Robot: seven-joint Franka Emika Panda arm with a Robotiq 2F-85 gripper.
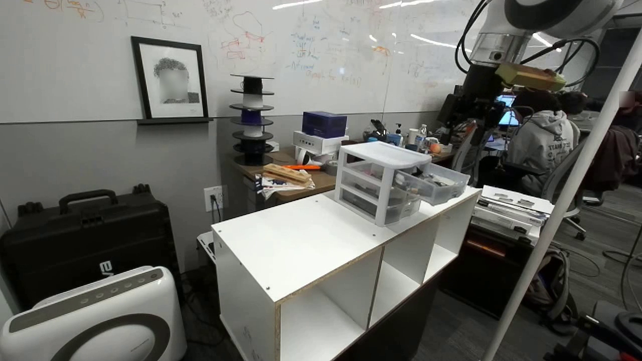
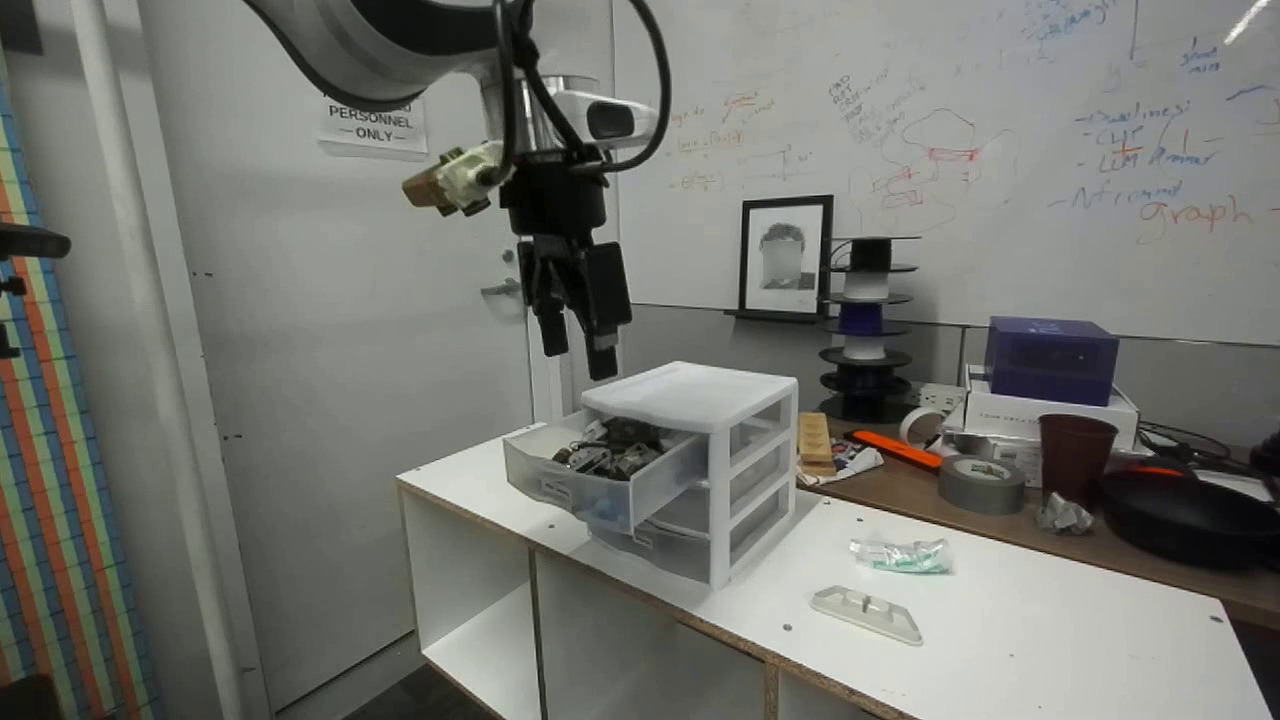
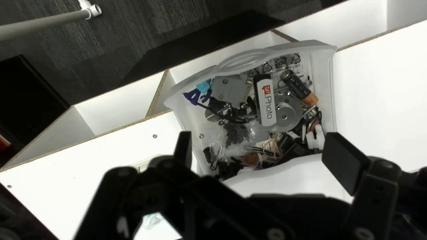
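Observation:
My gripper (image 2: pixel 578 360) hangs above the open top drawer (image 2: pixel 570 494), clear of it, its fingers apart. In the wrist view the gripper is open with nothing between its fingers. That drawer is pulled out of a small white drawer unit (image 2: pixel 756 408) and holds a jumble of small parts. Among them lie a white and black piece marked "Photo" (image 3: pixel 267 102), a grey connector (image 3: pixel 229 88), a battery (image 3: pixel 299 86) and a blue-purple piece (image 3: pixel 192 96). The lower drawers are shut.
The unit stands on a white shelf (image 2: pixel 1056 648). Beside it lie a pale flat plastic piece (image 2: pixel 866 613) and a clear bag (image 2: pixel 902 556). A pole (image 1: pixel 559 210) rises in front of the shelf. Much of the shelf top is bare.

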